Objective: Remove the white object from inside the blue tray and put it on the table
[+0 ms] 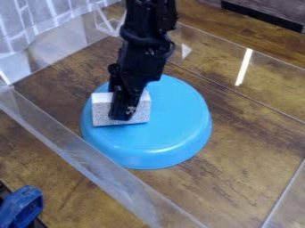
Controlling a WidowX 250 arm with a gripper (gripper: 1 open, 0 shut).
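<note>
A round blue tray (179, 116) rests on the wooden table. At its left side is a white speckled block (141, 110), partly covered by the dark arm. My black gripper (124, 109) reaches down from above onto the block. One dark finger lies across the block's near face, with white showing on both sides of it. The far side of the block and any finger behind it are hidden, so whether the fingers are closed on it cannot be told. The block still appears to be within the tray's outline.
Bare wooden table (244, 125) lies to the right of the tray, and more is open at the left rear. A clear panel edge (89, 160) runs diagonally past the tray's near left side. A blue object (20, 207) sits at the lower left corner.
</note>
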